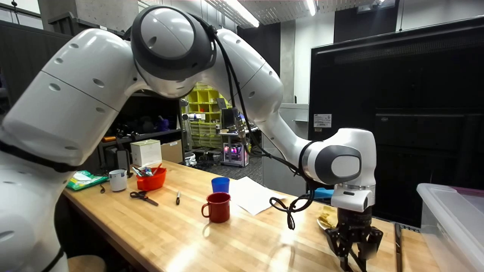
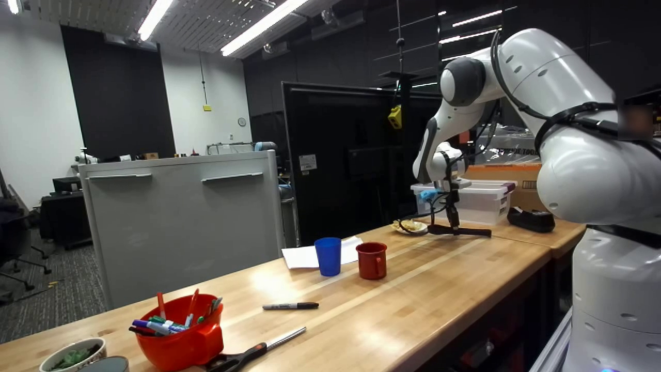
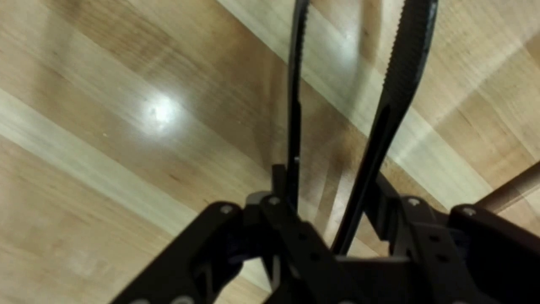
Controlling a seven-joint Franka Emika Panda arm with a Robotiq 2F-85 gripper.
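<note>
Black tongs (image 3: 400,86) run through my gripper in the wrist view. One narrow tong arm (image 3: 294,126) lies along the left finger and the other along the right, with a gap of bare table between the arms. The fingers are partly closed around both arms. In exterior view 1 the gripper (image 1: 352,260) points down low over the right end of the table. From the other side, in exterior view 2, the tongs (image 2: 474,232) stretch level under the gripper (image 2: 454,224); whether they touch the wood, I cannot tell.
Right behind the gripper is a plate of yellow food (image 2: 409,227). A clear plastic bin (image 1: 449,226) stands to the right. A red mug (image 1: 217,207), blue cup (image 1: 220,184) and white paper (image 1: 249,195) occupy mid-table; scissors (image 1: 144,197) and a red pen holder (image 1: 152,180) lie farther left.
</note>
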